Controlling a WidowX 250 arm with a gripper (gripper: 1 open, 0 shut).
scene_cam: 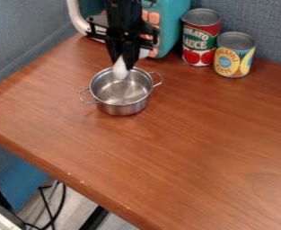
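Note:
My black gripper (123, 52) hangs over a steel pot (121, 101) with two handles, pointing down into it. A white object (119, 66) is at the fingertips, its lower tip at or just inside the pot's rim; it is too small to identify. Whether the fingers grip it tightly is hard to see.
A teal toy microwave (171, 20) stands behind the gripper. A tomato sauce can (200, 39) and a yellow-labelled can (233, 56) stand at the back right. The wooden table (190, 153) is clear in front and to the right.

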